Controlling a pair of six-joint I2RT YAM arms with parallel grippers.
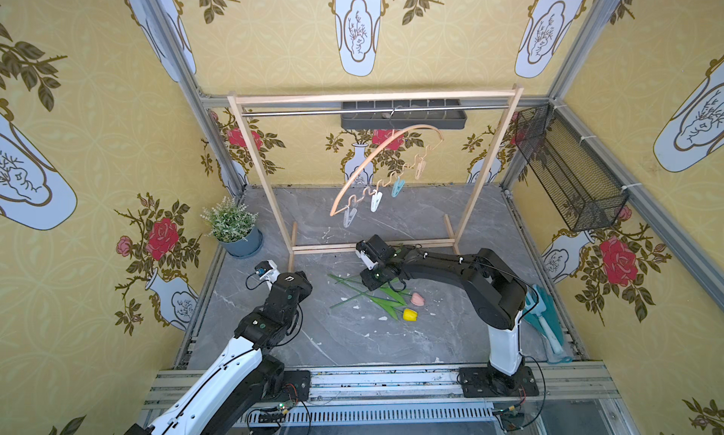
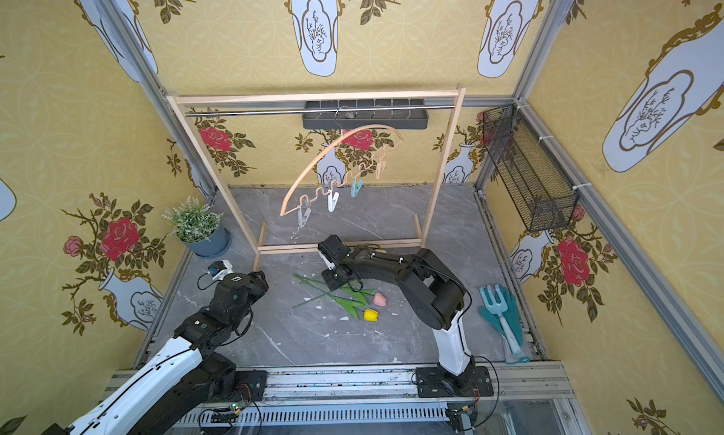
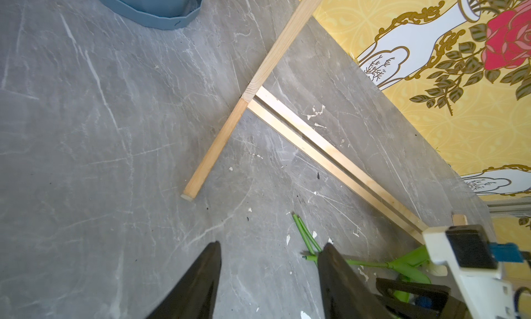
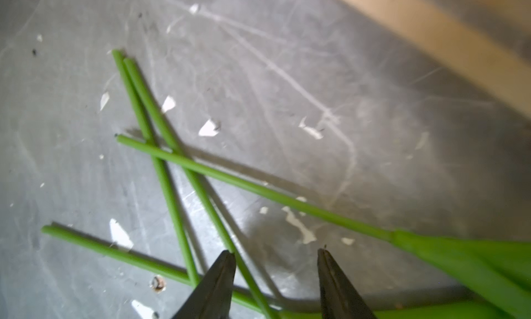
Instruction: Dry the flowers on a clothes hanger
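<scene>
Several artificial tulips lie on the grey table, their green stems (image 4: 249,187) crossing. A yellow bloom (image 1: 409,314) and a pink bloom (image 1: 417,299) point toward the front right. My right gripper is over the stems, its fingers (image 4: 213,288) apart and nothing held between them. To the left, my left gripper hangs above bare table, fingers apart and empty; stem tips (image 3: 301,227) lie just beyond its right finger. The wooden hanger (image 1: 377,154) hangs from the metal rod (image 1: 301,113), several clips such as the white clip (image 1: 376,201) dangling below it, no flowers in them.
The wooden rack (image 1: 260,163) stands behind the flowers, its base bar (image 1: 324,248) close to my right arm. A potted plant (image 1: 233,227) sits at the left. Garden tools (image 1: 546,322) lie at the right; a mesh basket (image 1: 577,171) is on the right wall. The front left table is clear.
</scene>
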